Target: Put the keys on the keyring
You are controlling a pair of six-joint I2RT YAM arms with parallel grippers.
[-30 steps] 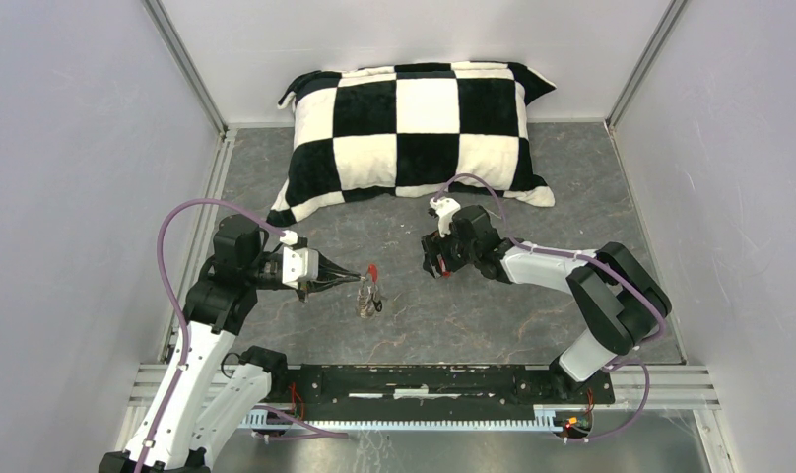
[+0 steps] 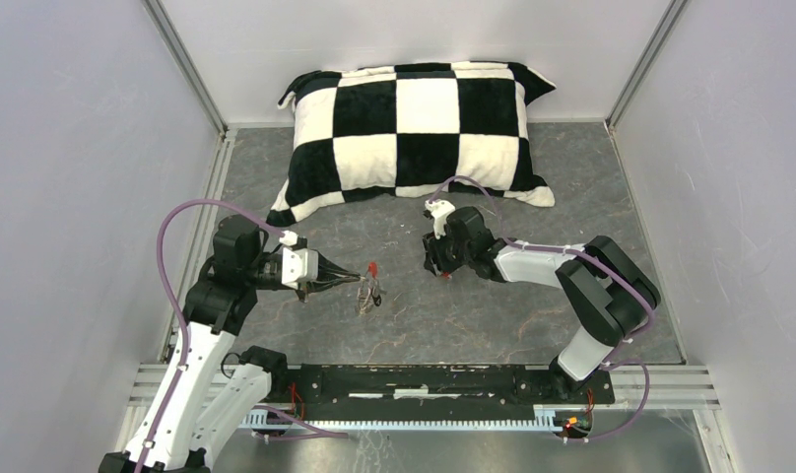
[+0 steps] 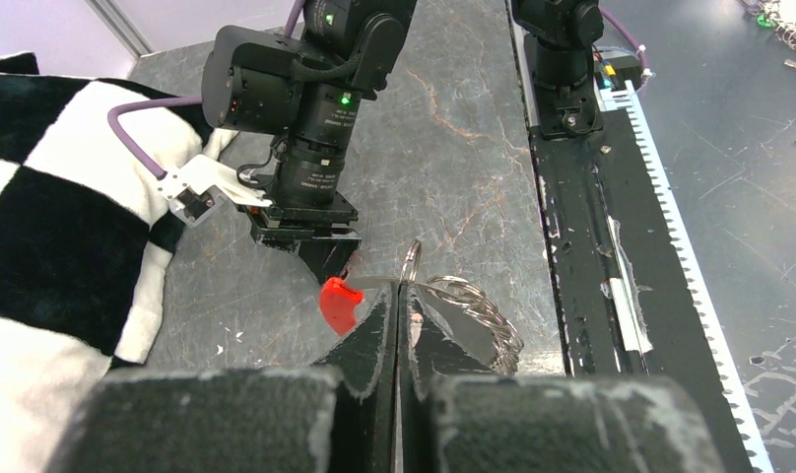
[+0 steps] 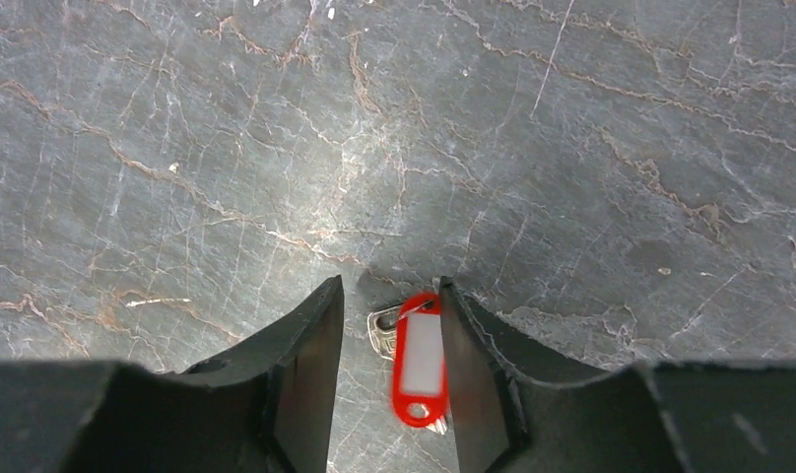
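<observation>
My left gripper is shut on a metal keyring (image 3: 412,258), held at its tips; a red tag (image 3: 340,305) and a bunch of looped metal (image 3: 483,320) hang from it, seen also in the top view left of centre. My right gripper is part open, low over the floor. Just between and below its fingers lies a red key tag (image 4: 421,365) with a pale window, with metal key parts (image 4: 382,330) partly visible beside and under it.
A checkered cushion (image 2: 416,133) lies along the back wall. A black rail (image 2: 419,384) runs along the front edge. The grey floor (image 2: 404,325) around both grippers is mostly clear.
The right gripper has shifted slightly left and down, covering a little more of the red tag in the top view. The left arm holds still.
</observation>
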